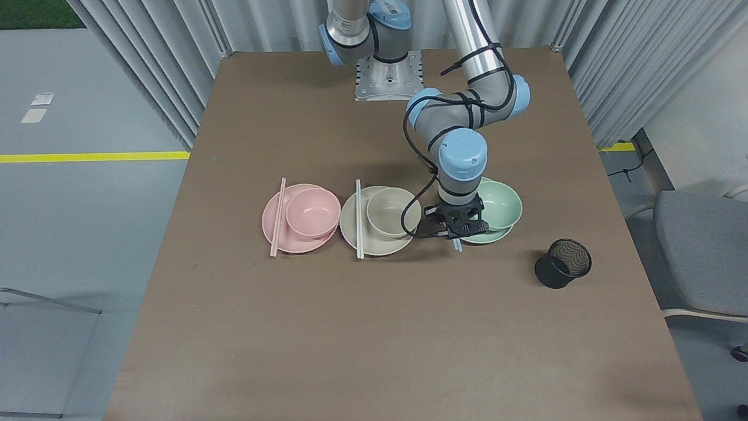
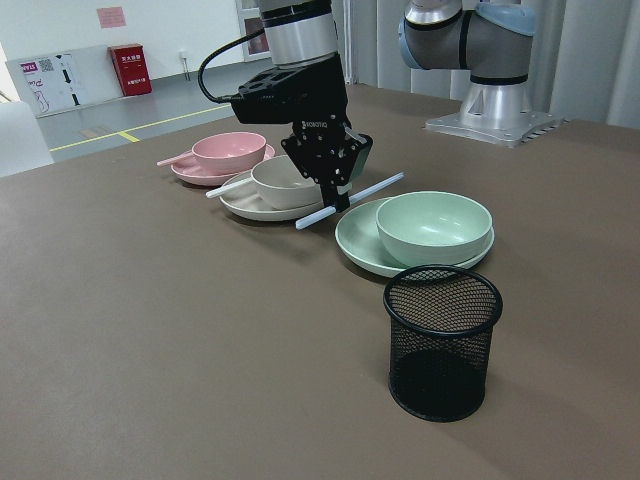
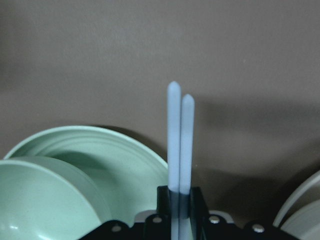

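My gripper is shut on a pair of pale blue chopsticks (image 3: 186, 140), held over the edge of the green plate (image 3: 125, 165) beside the green bowl (image 3: 45, 200). In the front view the green bowl (image 1: 501, 203) sits on its plate at the right of the row. The cream plate (image 1: 375, 245) with cream bowl (image 1: 392, 210) and white chopsticks (image 1: 359, 231) is in the middle; the pink plate (image 1: 294, 245), pink bowl (image 1: 313, 210) and pink chopsticks (image 1: 277, 217) are on the left.
A black mesh pen holder (image 1: 563, 263) stands to the right of the green set. The front half of the table (image 1: 392, 337) is clear. The base of my own arm (image 1: 389, 84) stands at the back.
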